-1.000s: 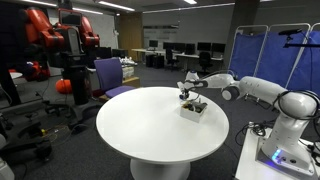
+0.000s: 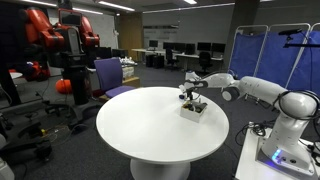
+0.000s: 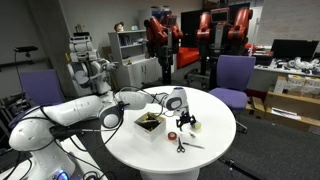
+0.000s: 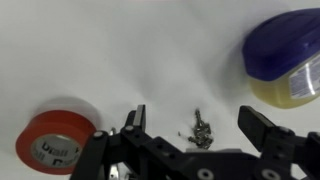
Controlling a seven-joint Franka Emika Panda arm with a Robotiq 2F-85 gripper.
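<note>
My gripper is open over the white round table (image 3: 130,160), its two dark fingers wide apart. Between and below them in the wrist view lies a small dark metal piece (image 4: 203,130), too small to name for certain. A red tape roll (image 4: 57,141) is at the lower left of that view, beside the left finger. At the upper right sits a blue object with a yellowish lower part (image 4: 290,65), cut off by the frame. In exterior view 2 the gripper (image 3: 184,124) is low over roughly the middle of the table.
A box (image 3: 151,122) with dark items inside stands on the table near the arm. Scissors (image 3: 181,148) and a thin dark tool (image 3: 193,146) lie near the red roll (image 3: 172,136). Much of the tabletop (image 2: 140,115) is bare.
The arm near the table's far edge looks almost the same in exterior view 1, with at most a slight shift at the gripper. The box has stayed put.
</note>
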